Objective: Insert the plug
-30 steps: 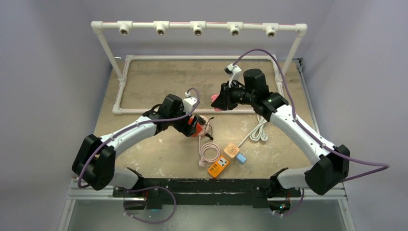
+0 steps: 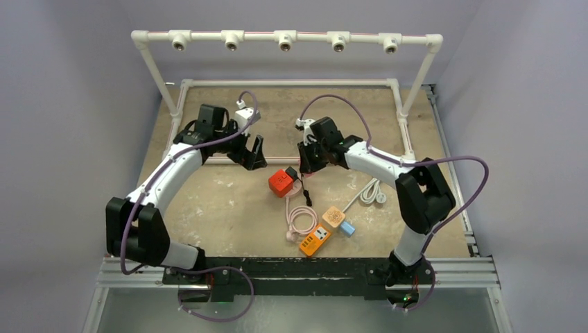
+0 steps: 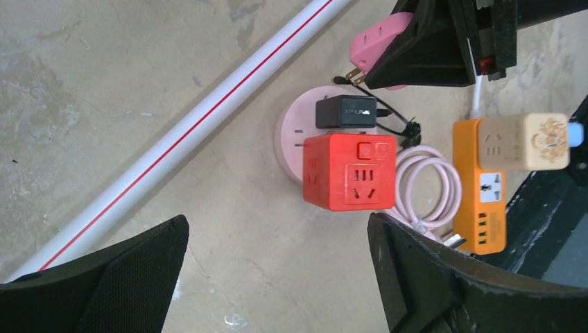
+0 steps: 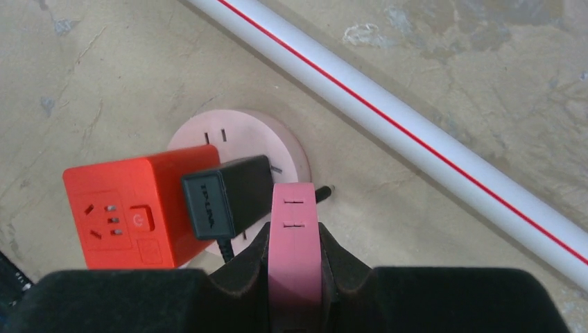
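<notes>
My right gripper is shut on a pink plug, its metal pins showing in the left wrist view. It hangs just beside and above the round pink power strip, which carries a red cube adapter and a black TP-Link adapter. Free slots show on the strip's bare part. My left gripper stands open with nothing between its fingers, up and to the left of the red cube.
An orange strip with a wooden-coloured cube and blue piece lies at the front. Coiled white and pink cables lie on the board. A white pipe runs behind the round strip. The front left is clear.
My left gripper has moved up and back-left, away from the red cube. My right gripper has come down and forward toward the round strip with the pink plug.
</notes>
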